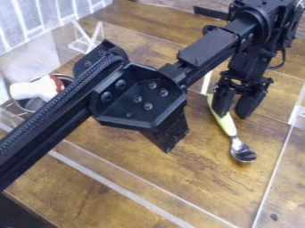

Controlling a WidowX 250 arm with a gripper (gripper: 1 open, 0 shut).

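A spoon with a pale yellow-green handle [226,122] and a metal bowl lies on the wooden surface at the right, its bowl toward the front. My black gripper [237,100] is low over the upper end of the handle, its fingers open around or beside it; whether they touch it I cannot tell. My arm crosses the view from the lower left to the upper right.
At the left edge a white object with some red [37,87] sits in a metal container [20,109], near clear plastic pieces [86,40]. The wooden surface [131,191] at the front is clear.
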